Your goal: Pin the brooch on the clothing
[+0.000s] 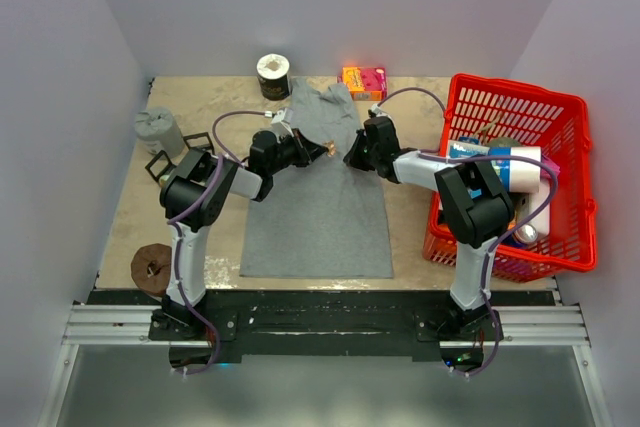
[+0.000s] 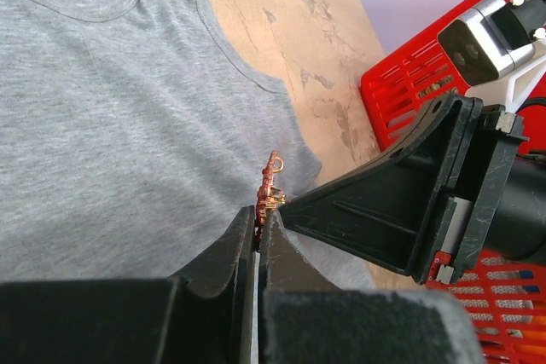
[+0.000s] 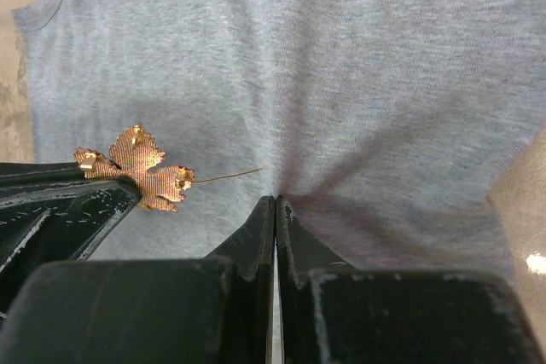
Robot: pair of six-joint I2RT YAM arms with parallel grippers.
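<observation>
A copper-gold leaf-shaped brooch (image 3: pixel 147 164) is held by my left gripper (image 1: pixel 322 151), which is shut on it above the cloth. In the right wrist view its thin pin (image 3: pixel 229 176) sticks out toward a raised fold of the grey shirt (image 3: pixel 188 83); the tip ends near the fold, and whether it touches cannot be told. My right gripper is shut at the fold's lower end, where creases gather at its fingertips, with shirt fabric pinched there. From the left wrist view, the brooch (image 2: pixel 270 193) appears edge-on, just beside the right gripper's fingers (image 2: pixel 341 210).
To the right stands a red basket (image 1: pixel 570 177) full of items, beneath the right arm. A dark-labelled roll (image 1: pixel 273 77) and a pink box (image 1: pixel 364 82) stand at the back. A grey roll (image 1: pixel 158 132) and a brown disc (image 1: pixel 151 269) lie left. The lower shirt is clear.
</observation>
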